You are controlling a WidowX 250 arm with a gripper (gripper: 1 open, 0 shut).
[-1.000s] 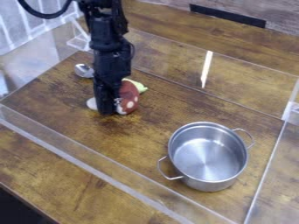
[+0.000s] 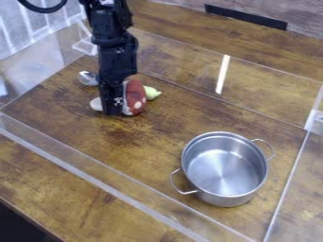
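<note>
My black gripper [image 2: 109,102] is low over the left part of the wooden table, among a cluster of objects. A red-and-white round object [image 2: 134,96] sits at its right side, partly hidden by it. A pale green item [image 2: 150,93] lies just right of that, and a small silver object [image 2: 87,77] is behind the gripper to the left. The fingertips are dark and partly hidden, so whether they hold anything is unclear.
A steel pot [image 2: 225,168] with two handles stands at the front right. Clear plastic edges border the work area. The middle and back right of the wooden surface [image 2: 190,95] are largely free.
My gripper has shifted a little to the left. The red-and-white object appears to have shifted slightly left too.
</note>
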